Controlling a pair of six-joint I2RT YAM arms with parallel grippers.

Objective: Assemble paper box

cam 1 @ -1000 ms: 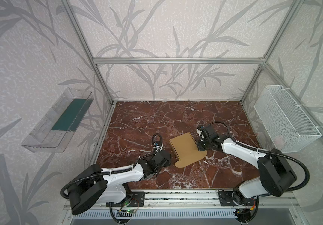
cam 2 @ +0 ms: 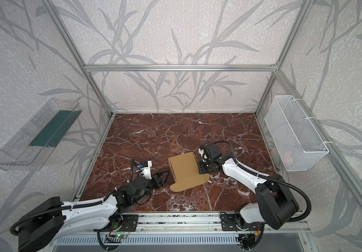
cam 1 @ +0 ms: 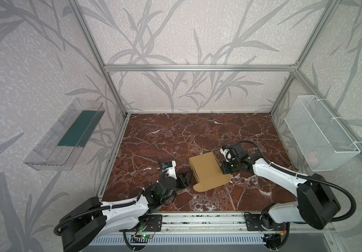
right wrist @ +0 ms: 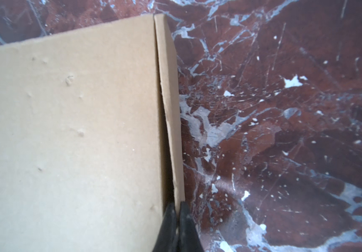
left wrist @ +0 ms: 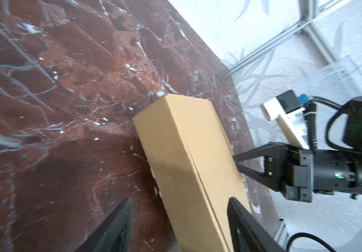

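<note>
The cardboard box [cam 1: 209, 170] rests on the table with its lid panel lying over the top, the rounded flap [cam 2: 189, 182] extending toward the front. In the right wrist view a thin side wall [right wrist: 170, 113] stands slightly apart from the lid [right wrist: 76, 126]. My right gripper is shut with the lower part of that thin wall between its fingertips. My left gripper is open at the box's left side, fingers spread wide. The box's side face [left wrist: 176, 184] shows beyond and between the left fingers; whether they touch it, I cannot tell.
A white wire basket [cam 1: 321, 134] hangs on the right wall and a clear bin [cam 1: 50, 159] on the left wall. The marble table [cam 1: 168, 130] behind the box is free. Both arms reach in from the front.
My left gripper has turned and opened toward the box, its forearm shifting left and forward. The box and the right gripper have shifted slightly toward the front.
</note>
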